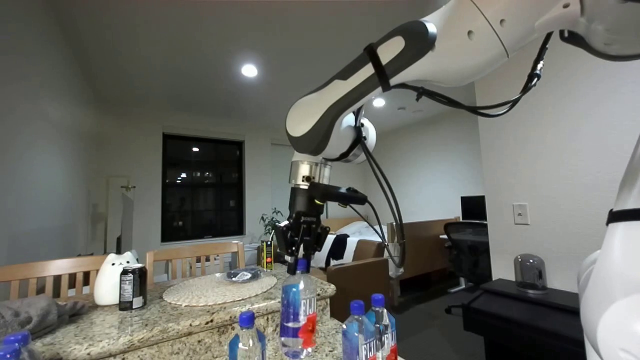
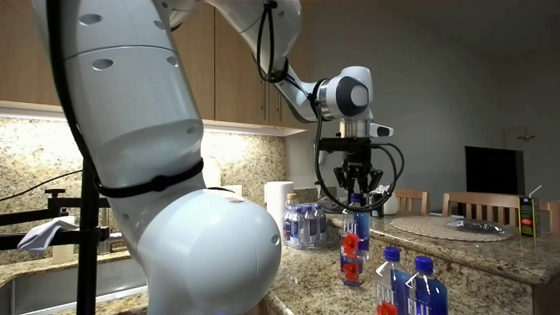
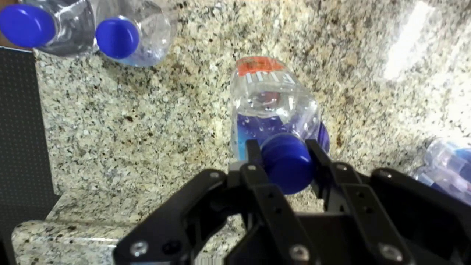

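Note:
A clear water bottle with a blue cap and a blue-and-red label (image 2: 355,246) hangs upright below my gripper (image 2: 357,193). Seen from the wrist view, the gripper is shut on the blue cap (image 3: 289,165), one finger on either side of it. The bottle body (image 3: 269,101) stretches away beneath the cap. Exterior view 1 has the same bottle (image 1: 298,315) between the lone bottle and the pair. Whether its base touches the counter, I cannot tell.
Two similar bottles (image 2: 391,278) (image 2: 426,288) stand close together at the front. A single bottle (image 1: 246,339) is to the left in exterior view 1. Several bottles (image 2: 304,225) cluster at the back by the paper towel. The raised ledge (image 2: 493,257) borders the counter.

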